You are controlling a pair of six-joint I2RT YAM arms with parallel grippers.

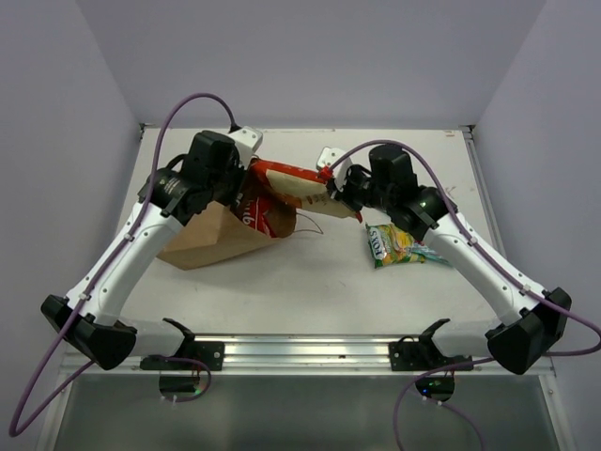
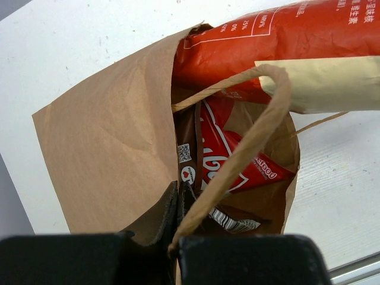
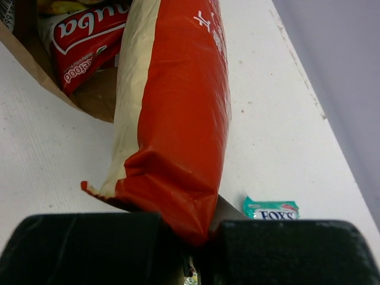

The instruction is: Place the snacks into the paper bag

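Observation:
The brown paper bag [image 2: 113, 130] lies on its side at the left, its mouth facing right. My left gripper is shut on the bag's upper rim, and the twisted handle [image 2: 255, 127] loops in front of it. My right gripper [image 1: 338, 191] is shut on one end of a long red and cream snack pack [image 3: 181, 113]. The pack's other end reaches just inside the bag mouth, while most of it is outside. Red snack packs [image 2: 222, 151] lie deeper in the bag, partly hidden by the handle and rim.
On the table at right lie a yellow-green snack bag [image 1: 390, 244] and, partly covered by the right arm, a teal one [image 1: 430, 254]. A small teal FOX'S packet [image 3: 271, 209] lies at the back right. The front middle of the table is clear.

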